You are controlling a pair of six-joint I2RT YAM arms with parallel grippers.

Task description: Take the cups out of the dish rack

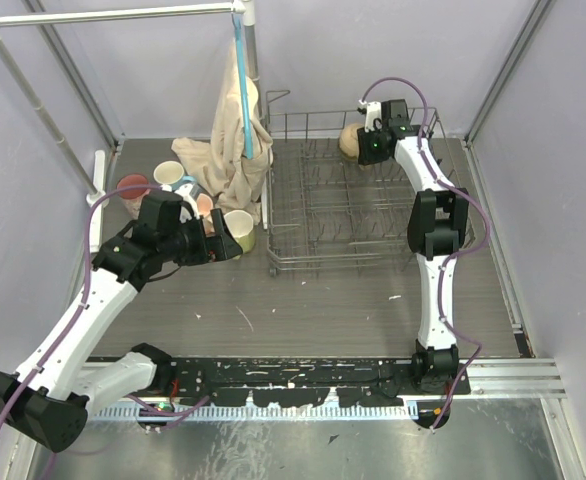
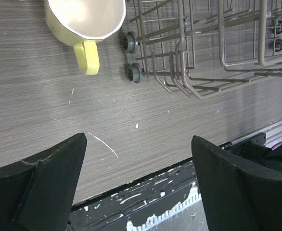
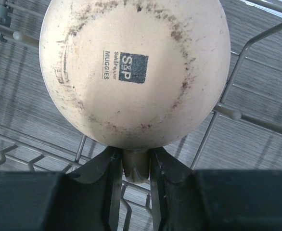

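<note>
A cream cup (image 1: 352, 138) sits upside down at the back of the wire dish rack (image 1: 318, 258); in the right wrist view its stained, labelled base (image 3: 134, 67) fills much of the picture. My right gripper is shut on that cup's handle. My left gripper stands open over the counter, outside the rack, with nothing between its fingers. Near it a yellow-green cup (image 2: 83, 19) stands upright on the counter, its handle toward the gripper. More cups (image 1: 169, 172), white, red and pink, stand to the left, partly hidden by the left arm.
A beige cloth (image 1: 228, 160) hangs from a white frame left of the rack and reaches the counter. The counter (image 1: 253, 320) in front of the rack is clear. Walls close in the sides and back.
</note>
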